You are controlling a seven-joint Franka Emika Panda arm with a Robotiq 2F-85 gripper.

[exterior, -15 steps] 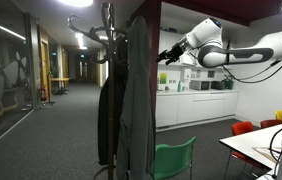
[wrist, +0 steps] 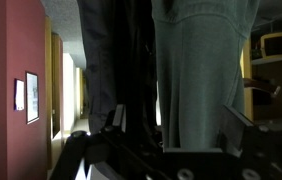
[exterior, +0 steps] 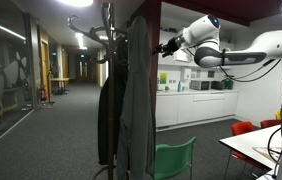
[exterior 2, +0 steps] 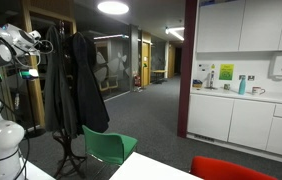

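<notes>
A dark coat stand (exterior: 109,60) carries a grey-green coat (exterior: 138,110) and a black coat (exterior 2: 88,80). In the wrist view the grey-green coat (wrist: 196,70) hangs ahead of my gripper, with the black coat (wrist: 103,60) to its left. My fingers (wrist: 235,122) are spread wide, and no cloth is visibly pinched between them. In exterior view 1 the gripper (exterior: 158,48) is raised near the coat's upper part. Whether it touches the cloth cannot be made out.
A green chair (exterior: 174,158) is beside the stand. A white table (exterior 2: 156,169) and a red chair (exterior 2: 226,169) occupy the near side. White kitchen cabinets (exterior 2: 231,120) line the wall behind. Open carpeted corridor lies beyond the coats.
My gripper has shifted slightly up and left in exterior view 1, closer to the coats. The coats and stand look unmoved.
</notes>
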